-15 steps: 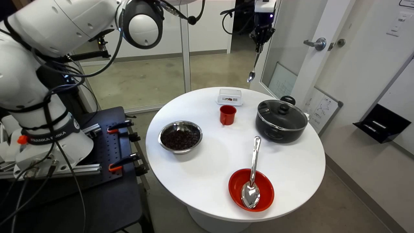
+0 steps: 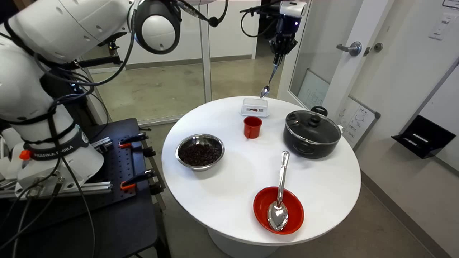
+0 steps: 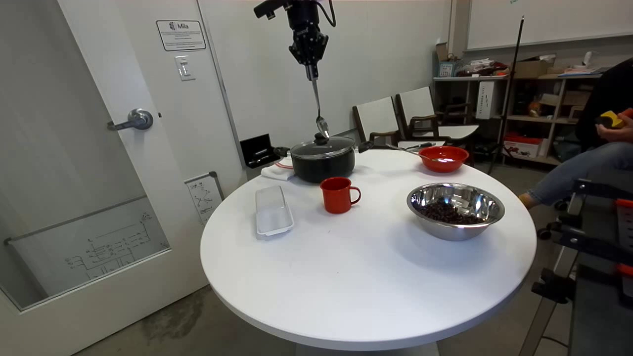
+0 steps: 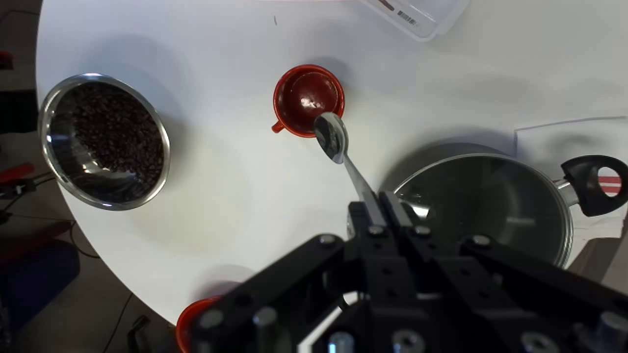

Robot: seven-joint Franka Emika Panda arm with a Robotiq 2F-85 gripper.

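My gripper is shut on the handle of a small metal spoon (image 4: 332,136), whose bowl points downward. In exterior view 1 the gripper (image 2: 276,64) is high above the far side of the table, and the spoon (image 2: 265,91) hangs clear of everything. The red mug (image 2: 252,127) stands upright on the table; from the wrist view its inside looks empty, with the spoon's bowl overlapping its rim from above. At the left a steel bowl (image 4: 58,176) holds dark beans (image 4: 117,132).
A lidded black pot (image 2: 312,133) is right of the mug. Behind the mug lies a clear plastic box (image 2: 255,106). A large spoon (image 2: 282,185) rests in a red bowl (image 2: 259,206) at the front. The table (image 2: 232,193) is bare between the steel bowl and red bowl.
In exterior view 1 the gripper and its spoon have shifted left and slightly lower. The things on the table have stayed in place.
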